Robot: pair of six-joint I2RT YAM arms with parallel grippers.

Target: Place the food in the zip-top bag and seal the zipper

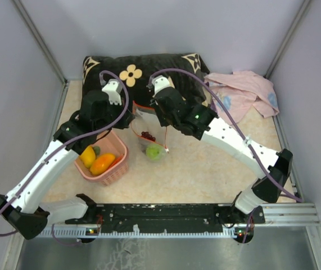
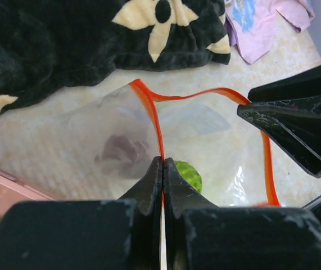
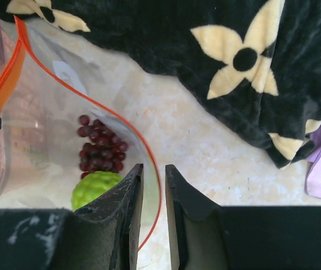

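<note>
Between my arms stands the clear zip top bag [image 1: 141, 128] with an orange zipper edge, its mouth spread wide. Inside it are dark red grapes [image 3: 101, 147] and a green food item [image 3: 95, 188]. In the left wrist view, my left gripper is shut on the bag's left edge, the orange strip running down into its fingertips. My right gripper is part open at the opposite edge; the orange strip passes between its fingers, apart from the left one. In the top view, the arms hide much of the mouth.
A pink basket [image 1: 115, 175] with yellow and orange food stands left of the bag, under my left arm. Behind lies a dark flowered cushion [image 1: 143, 62]; a pink cloth [image 1: 244, 93] lies back right. Table [image 1: 205, 174] is clear at front right.
</note>
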